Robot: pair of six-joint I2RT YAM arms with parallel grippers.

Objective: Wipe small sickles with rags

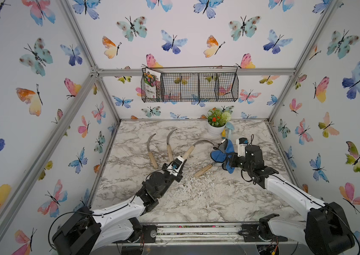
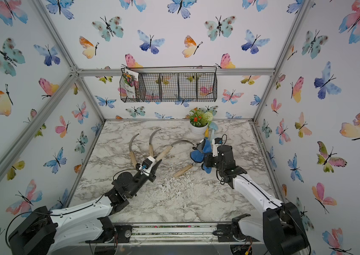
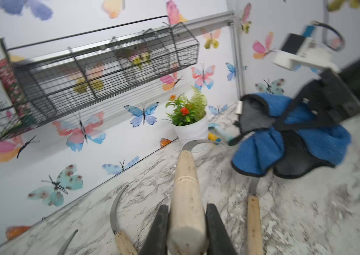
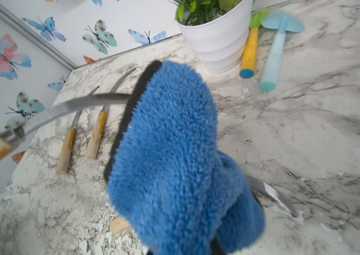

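My left gripper [image 1: 176,166] is shut on the wooden handle [image 3: 186,212] of a sickle, raised with its curved blade [image 4: 67,106] reaching right toward the blue rag. My right gripper [image 1: 235,159] is shut on that blue and dark-grey rag [image 4: 167,140], just beside the blade tip; whether they touch is unclear. Another sickle [image 1: 203,170] lies beneath, its blade partly hidden by the rag. Two more sickles [image 1: 152,159] [image 2: 150,148] lie at the back left of the marble tabletop.
A white potted plant [image 1: 216,127] and small garden tools [image 4: 275,55] stand or lie at the back right. A wire basket [image 1: 189,85] hangs on the back wall. The front of the table [image 2: 158,204] is bare apart from scattered flakes.
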